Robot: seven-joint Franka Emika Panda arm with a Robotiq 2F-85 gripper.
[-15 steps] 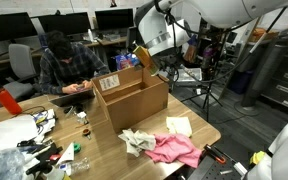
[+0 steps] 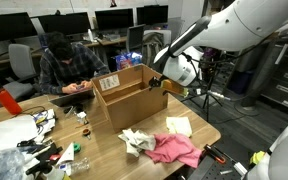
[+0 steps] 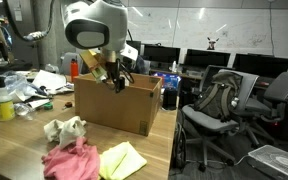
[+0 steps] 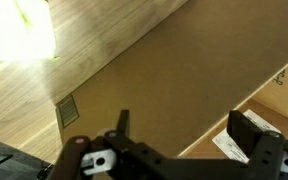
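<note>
A big open cardboard box (image 2: 129, 105) stands on the wooden table, its tall side filling much of the wrist view. My gripper is open, with the cardboard wall and some of the tabletop showing beyond its dark fingers (image 4: 122, 122). In the second exterior view the white arm bends down in front of the box (image 3: 114, 105), near its upper edge. Three cloths lie on the table beside the box: a white one (image 3: 66, 132), a pink one (image 3: 72, 160) and a pale yellow one (image 3: 121, 160). Part of the yellow cloth (image 4: 16, 30) shows in the wrist view's corner.
A person (image 2: 69, 65) sits behind the table by the box. Clutter, including a white plastic bag (image 2: 4, 163) and small tools, covers the table's left part. An office chair (image 3: 219, 120) stands past the table edge. Bare tabletop (image 2: 104, 155) lies left of the cloths.
The arm has come down from above the box and shifted right, to the box's near right side. The box and cloths have stayed where they were.
</note>
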